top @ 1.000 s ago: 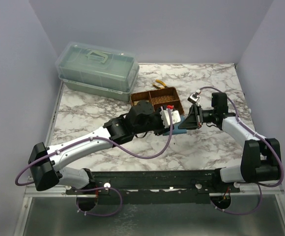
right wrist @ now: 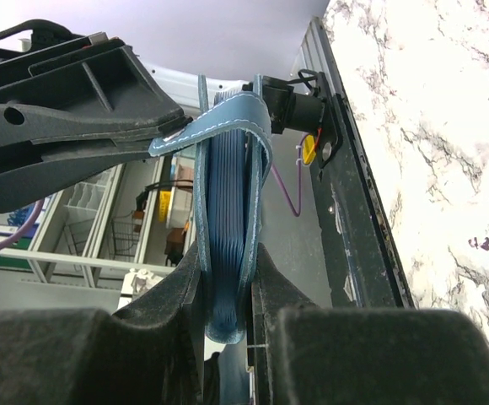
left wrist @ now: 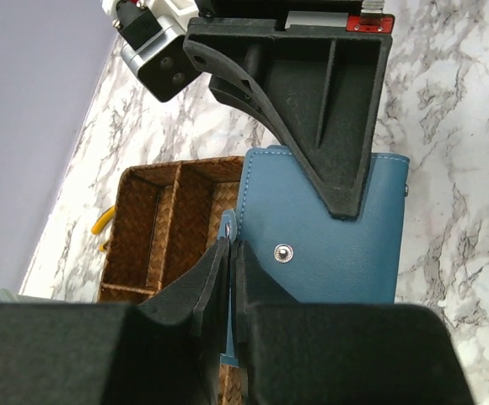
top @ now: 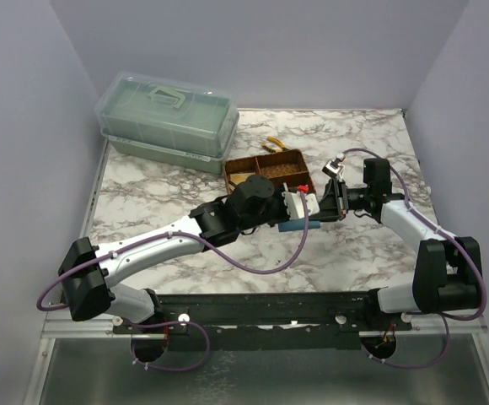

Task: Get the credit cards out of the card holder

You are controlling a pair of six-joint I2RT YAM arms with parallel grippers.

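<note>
A blue leather card holder [left wrist: 320, 253] with white stitching and a snap hangs above the table, below both arms' ends in the top view. My right gripper is shut on it; in that wrist view its side [right wrist: 226, 194] shows a stack of thin sleeves between the covers and a strap over the top. My left gripper is shut at the holder's left edge, by a small blue tab; whether anything is between its fingertips is unclear. No separate card is clearly visible.
A woven divided tray [top: 275, 167] sits behind the holder, with yellow-handled pliers [top: 275, 143] beyond it. A large translucent green box [top: 164, 118] stands at the back left. Bare marble table [top: 135, 194] shows left and in front.
My left arm has shifted right. The right arm looks unmoved.
</note>
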